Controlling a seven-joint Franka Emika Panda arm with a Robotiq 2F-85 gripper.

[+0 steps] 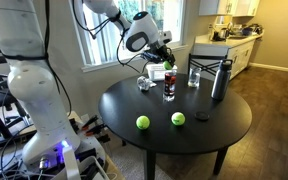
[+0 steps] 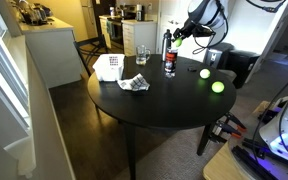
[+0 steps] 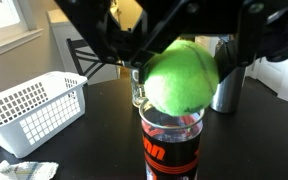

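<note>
My gripper is shut on a bright green ball, which fills the middle of the wrist view. Below and partly behind it stands a clear glass with a red and black label; the ball covers part of the rim. In exterior view 1 the gripper sits above this upright glass on the dark round table. Whether ball and rim touch, I cannot tell. Two more green balls lie loose near the table's front, a left one and a right one.
A white basket and a crumpled cloth are on the table. A clear pitcher, a tall dark bottle and a small black disc stand or lie to the glass's right. The front right of the tabletop is free.
</note>
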